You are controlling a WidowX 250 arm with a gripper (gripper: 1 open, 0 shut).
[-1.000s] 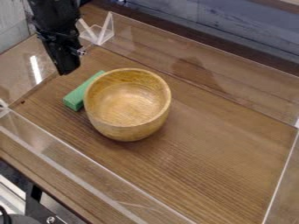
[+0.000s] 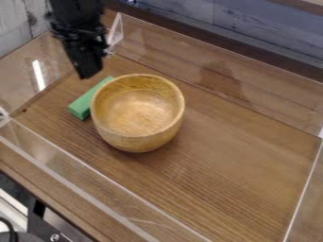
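My black gripper [image 2: 86, 59] hangs at the upper left, blurred, above and behind a green block [image 2: 83, 107]. The block lies on the wooden surface against the left side of a large yellow bowl [image 2: 139, 117], partly hidden by it. The bowl is empty. I see nothing held by the gripper; its fingers are too blurred to tell how they stand.
The wooden table [image 2: 228, 170] is clear to the right and in front of the bowl. Raised edges border it at the back and right. A dark cable shows at the lower left corner.
My gripper has moved right, toward the bowl, from farther left, and now appears blurred. The bowl and green block have not visibly moved.
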